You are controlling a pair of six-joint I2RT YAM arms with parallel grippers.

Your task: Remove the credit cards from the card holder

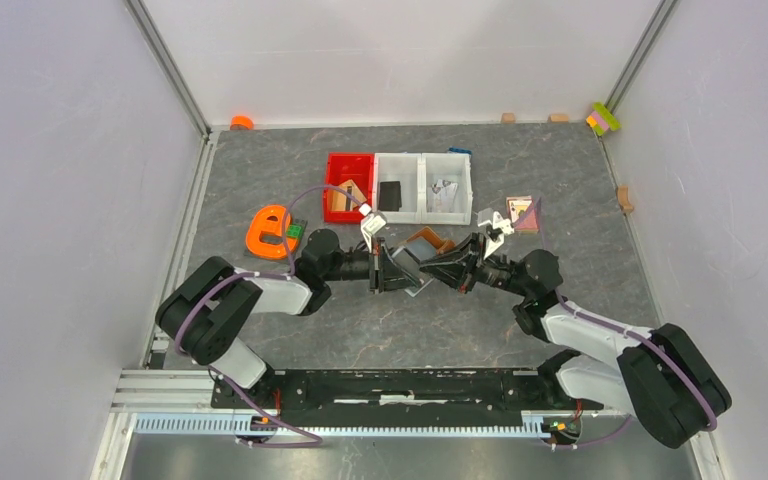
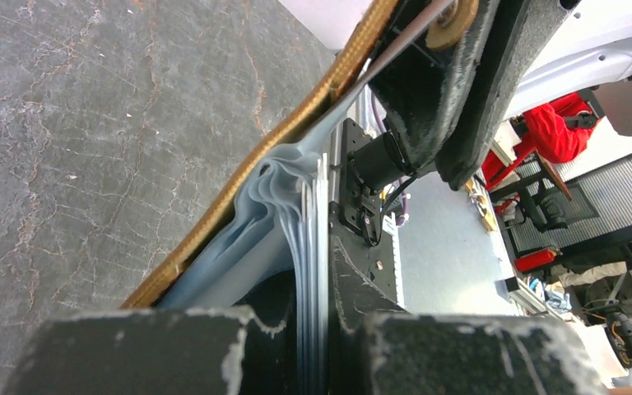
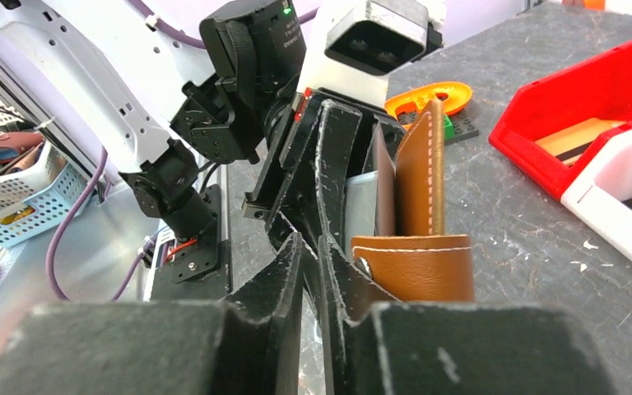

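Note:
The brown card holder (image 1: 432, 238) is held up tilted between my arms, its clear sleeves (image 2: 303, 239) fanned from the cover. My left gripper is closed around a bundle of these sleeves, their edges standing upright between its fingers. In the right wrist view the brown cover (image 3: 420, 181) stands behind the left gripper's dark finger (image 3: 321, 173), with a pale sleeve (image 3: 362, 206) beside it. My right gripper is slightly open near the holder, and nothing shows between its tips. Whether any card sits in the sleeves is hidden.
Behind the arms stand a red bin (image 1: 350, 158) and a white two-part bin (image 1: 397, 212). An orange handle-shaped toy (image 1: 260, 232) lies at left, a small card box (image 1: 522, 212) at right. The front of the table is clear.

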